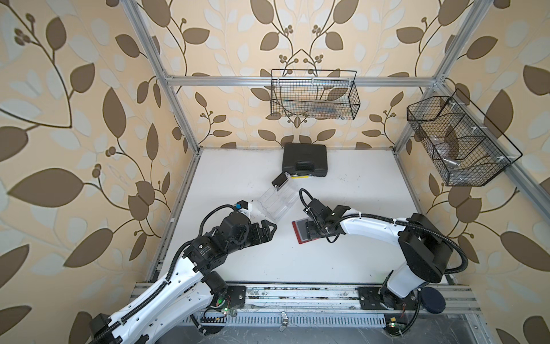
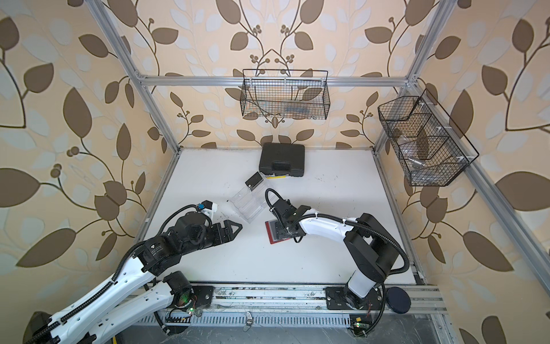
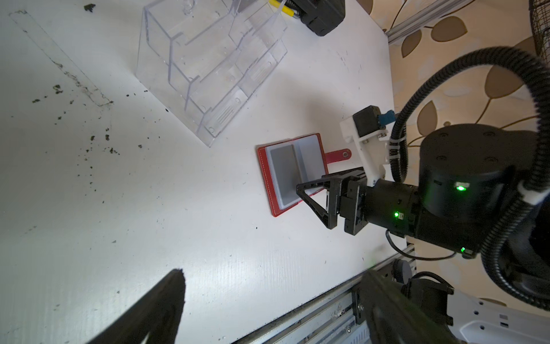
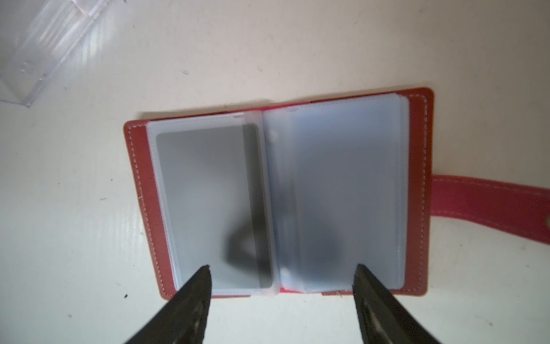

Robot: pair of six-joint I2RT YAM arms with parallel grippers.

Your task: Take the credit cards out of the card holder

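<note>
An open red card holder (image 4: pixel 338 189) with a strap lies flat on the table; clear sleeves fill both halves, the left one looking darker grey. My right gripper is right over its near edge, fingers apart, with nothing seen held between them; it also shows in the left wrist view (image 3: pixel 299 190). My left gripper stands open above the table, left of the holder, nothing between its fingers.
A clear acrylic organiser (image 3: pixel 206 74) stands behind and left of the holder, near a black case (image 1: pixel 304 157) at the back. The front and right of the table (image 1: pixel 372 183) are mostly clear.
</note>
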